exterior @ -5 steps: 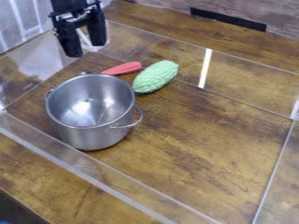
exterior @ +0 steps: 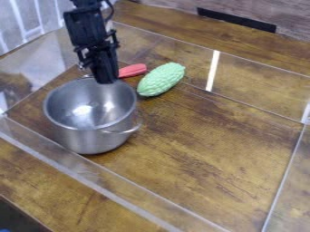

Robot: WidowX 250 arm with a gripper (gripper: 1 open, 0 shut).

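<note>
My black gripper (exterior: 103,71) hangs point-down at the back rim of a steel pot (exterior: 91,127), its tip low over the rim; it looks shut, with nothing visible between its fingers, though the tip is small and dark. The pot stands on the left half of the wooden table, a wire handle at its right. Behind and right of the pot lie a red object (exterior: 130,71), partly hidden by the gripper, and a pale green bumpy vegetable (exterior: 161,79).
Clear tape strips run across the table along the left, back and right. The middle and right of the table are bare wood.
My gripper has come down and to the right, from above the back left to the pot's back rim. The pot, red object and green vegetable look essentially in place.
</note>
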